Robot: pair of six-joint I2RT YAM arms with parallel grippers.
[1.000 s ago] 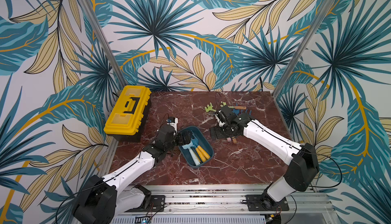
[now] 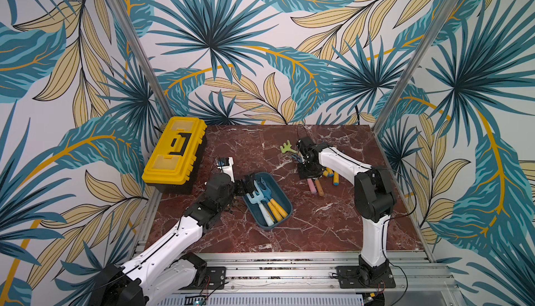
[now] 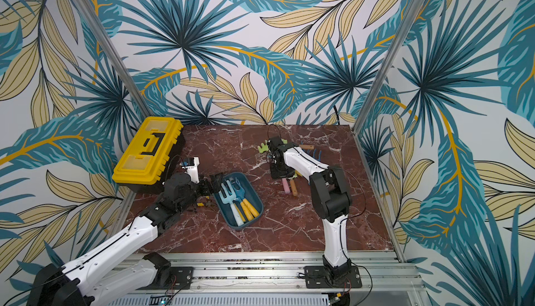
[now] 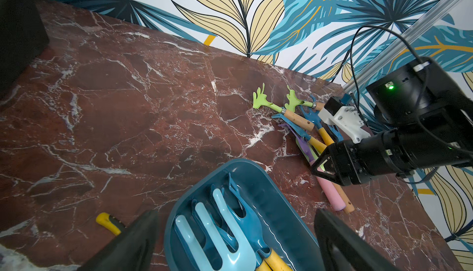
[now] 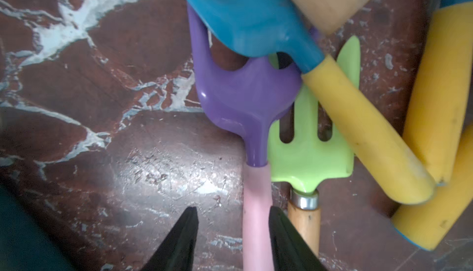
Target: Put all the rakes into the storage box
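A blue open box (image 2: pixel 289 199) holds several forks and rakes, among them a light-blue fork (image 4: pixel 236 257) and yellow-handled tools (image 2: pixel 277 209). Over the box's far left end my left gripper stands open and empty. To its right, my right gripper hangs above a loose pile of tools, fingers apart. A purple rake (image 5: pixel 246 98) lies there; its pink handle (image 5: pixel 257 211) shows between those fingers, closer to the right one, with a gap on the left. Beside it is a green fork (image 5: pixel 315 147) with a wooden handle.
A blue rake with a yellow handle (image 5: pixel 367 128) lies across the purple rake. Light-green rakes (image 4: pixel 263 98) lie behind the pile. A closed yellow toolbox (image 2: pixel 175 150) stands at back left. A small yellow-handled item (image 4: pixel 109 221) lies left of the box. The back between the toolbox and the light-green rakes is clear.
My right gripper has shifted back and slightly right over the pile, its arm swinging leftward at the elbow. My left gripper has drawn a little left from the box.
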